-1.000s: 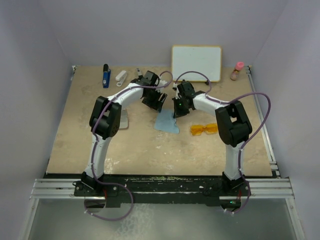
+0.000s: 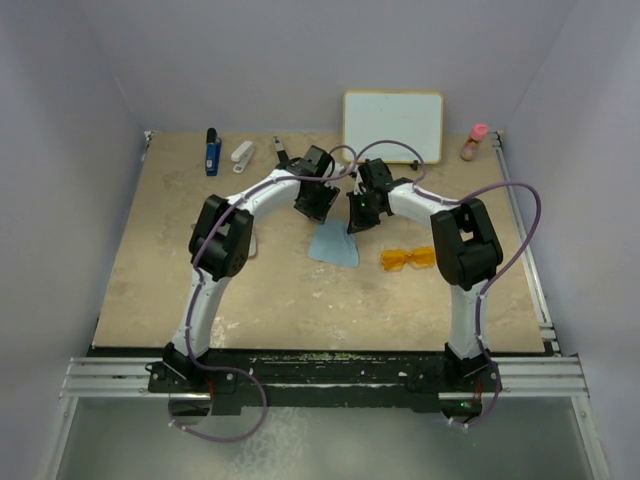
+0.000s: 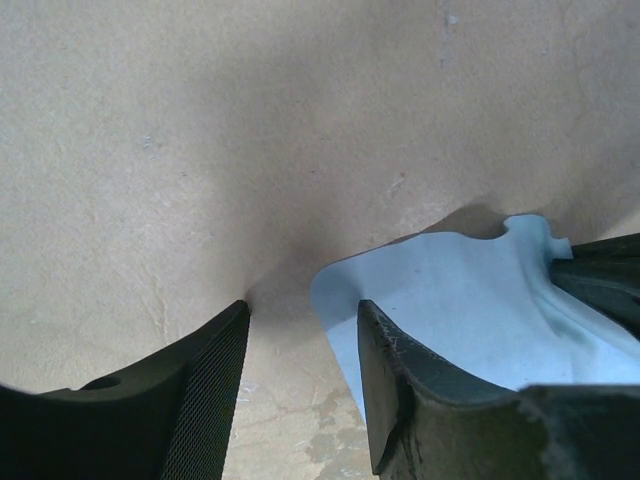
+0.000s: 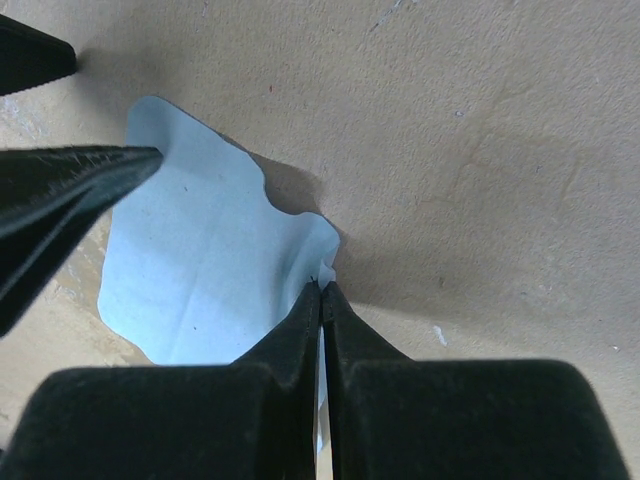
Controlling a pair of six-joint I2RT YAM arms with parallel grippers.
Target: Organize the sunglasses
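A light blue cloth (image 2: pixel 333 246) lies on the table between my arms. My right gripper is shut on its edge, which bunches up slightly at the fingertips. At another corner of the cloth (image 3: pixel 440 300), my left gripper stands part open, its fingers pointing down with that corner reaching into the gap. Both left fingers (image 4: pixel 110 175) also show at the left of the right wrist view. To the right of the cloth lies an orange, glasses-shaped object (image 2: pixel 407 258), clear of both grippers.
A whiteboard (image 2: pixel 393 125) stands at the back, with a pink-capped bottle (image 2: pixel 474 142) to its right. Back left are a blue object (image 2: pixel 213 155), a white object (image 2: pixel 242 152) and a dark tool (image 2: pixel 280 150). The table front is clear.
My left gripper has shifted a little to the right toward the cloth's corner, and its fingers look closer together. The right gripper and the cloth have barely moved.
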